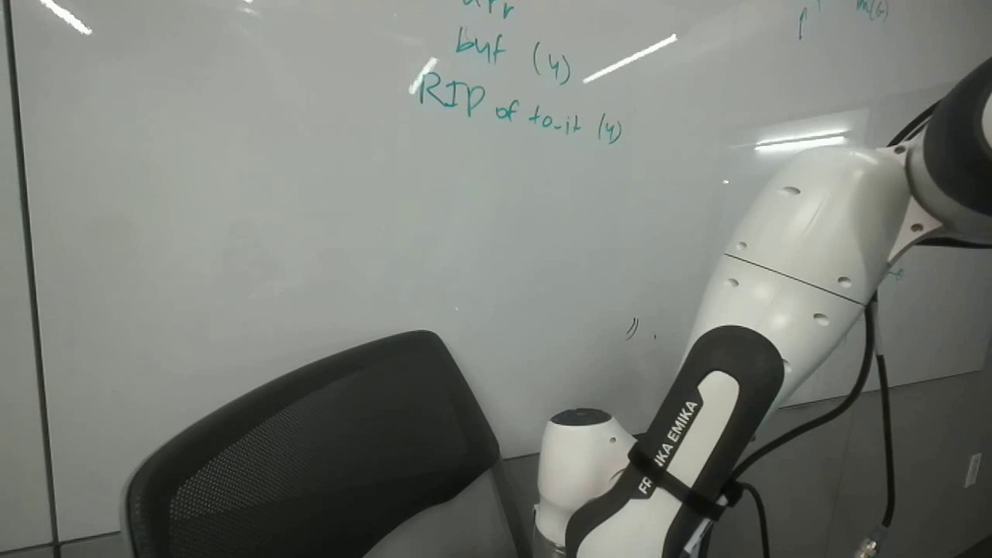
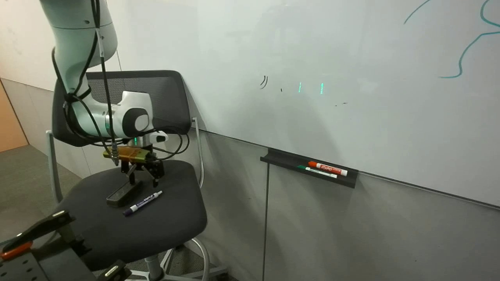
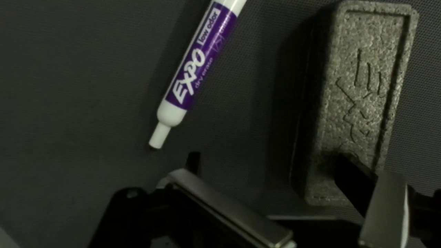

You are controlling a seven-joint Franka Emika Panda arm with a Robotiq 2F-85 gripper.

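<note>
My gripper [image 2: 143,182] hangs low over the seat of the office chair, its fingers apart and nothing seen between them. A grey eraser block [image 3: 363,95] with scratched lines on top lies on the seat. In the wrist view one finger [image 3: 355,182] overlaps the block's near end; whether they touch I cannot tell. The other finger [image 3: 193,164] is over bare seat, below the tip of a purple-and-white Expo marker [image 3: 194,68]. That marker lies beside the eraser, apart from it. Exterior view 1 shows the arm [image 1: 790,279], but the gripper is below its frame.
The chair backrest [image 1: 325,446] rises behind the arm, close to the whiteboard [image 2: 375,61]. A black tray [image 2: 272,157] on the wall carries a red marker [image 2: 328,168] and a green-capped one. Dark equipment [image 2: 51,248] occupies the near left corner. Bare seat [image 2: 154,234] lies in front of the marker.
</note>
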